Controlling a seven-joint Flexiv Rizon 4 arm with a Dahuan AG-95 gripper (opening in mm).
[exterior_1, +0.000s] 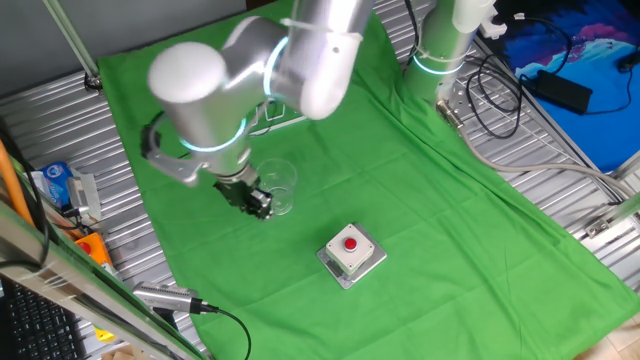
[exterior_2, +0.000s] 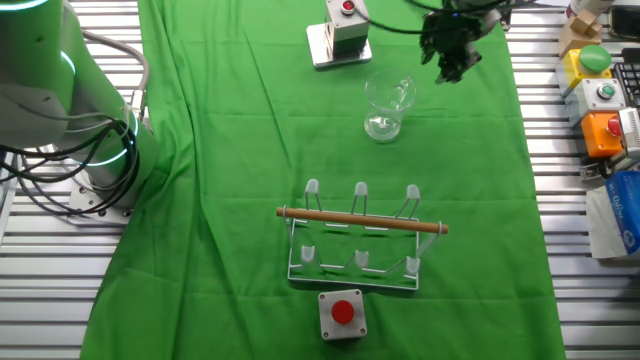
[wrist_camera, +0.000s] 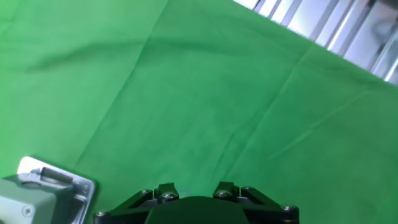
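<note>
A clear glass cup with a handle (exterior_2: 388, 100) stands upright on the green cloth; it also shows faintly as the glass cup (exterior_1: 280, 178) in exterior view 1. My black gripper (exterior_1: 262, 207) hangs close beside it, near its handle side. From the opposite camera, the gripper (exterior_2: 447, 68) appears right of the cup with a visible gap. In the wrist view, the gripper's (wrist_camera: 196, 190) two fingertips are spread apart, with nothing held between them. The cup cannot be made out there.
A box with a red button (exterior_1: 350, 250) sits on a metal plate near the cup. Elsewhere are a white wire rack with a wooden bar (exterior_2: 365, 219) and another red button box (exterior_2: 343, 314). Several coloured button boxes (exterior_2: 597, 100) line the table's side. Open cloth surrounds the cup.
</note>
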